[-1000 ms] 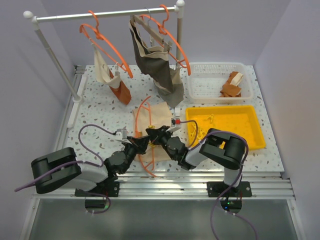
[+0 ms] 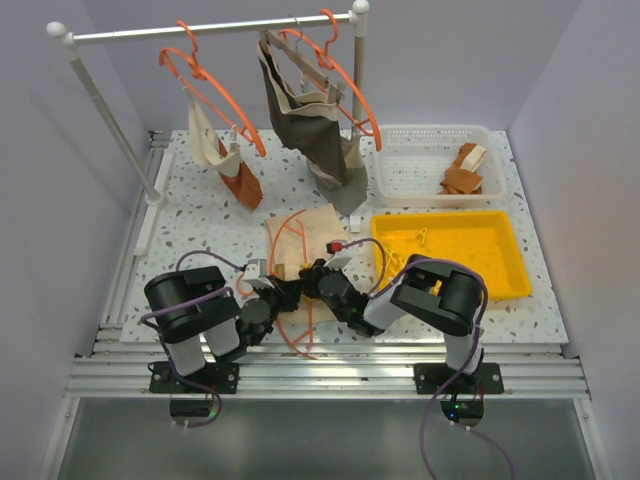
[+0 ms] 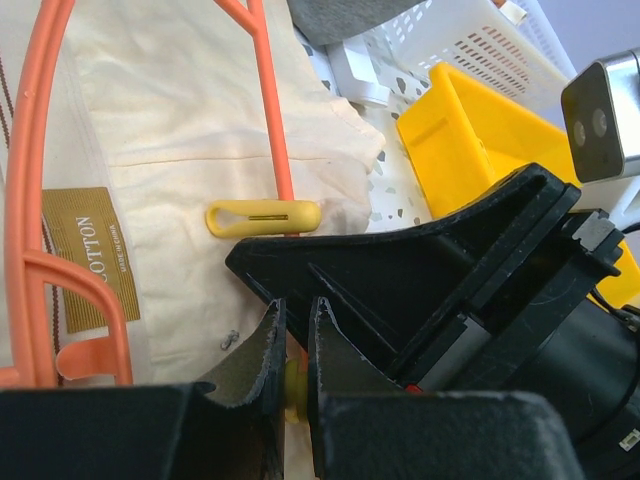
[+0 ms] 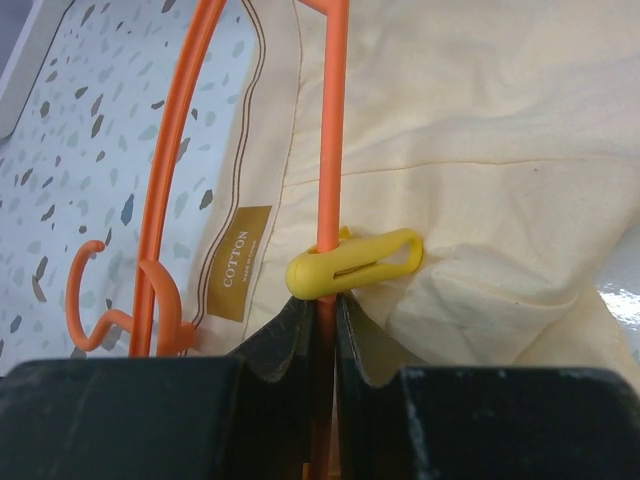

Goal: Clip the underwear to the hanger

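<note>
Cream underwear (image 2: 320,220) with a COTTON label lies flat on the table, an orange hanger (image 4: 330,130) over it. A yellow clip (image 3: 262,217) sits on the hanger's bar. My right gripper is shut on that bar just beside the clip. My left gripper is close by, below the right one in the left wrist view; something yellow shows behind its fingertips, and how far its fingers are apart is unclear. The top view shows both grippers meeting over the underwear.
A yellow bin (image 2: 500,250) with clips is at the right, a white basket (image 2: 400,170) with cloth behind it. A rack (image 2: 120,35) with hanging garments stands at the back.
My left arm has shifted right and its elbow has swung in. My right arm has moved slightly, with the hanger shifting a little.
</note>
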